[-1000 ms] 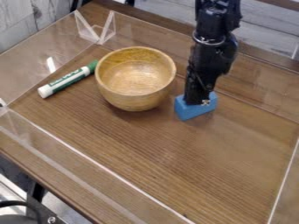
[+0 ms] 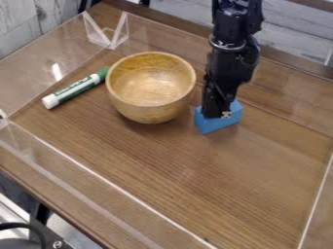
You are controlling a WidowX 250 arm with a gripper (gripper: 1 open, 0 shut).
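Observation:
My black gripper (image 2: 221, 105) reaches down from the top right onto a small light-blue block (image 2: 217, 123), just right of a large tan bowl (image 2: 140, 88). Its fingers are at the block's top; whether they are closed on it is hard to tell.
A green and white tube (image 2: 74, 89) lies left of the bowl. The wooden table (image 2: 182, 190) is clear in front and to the right. A white-edged wall runs along the back.
The gripper has shifted very slightly at the block; little else has visibly changed.

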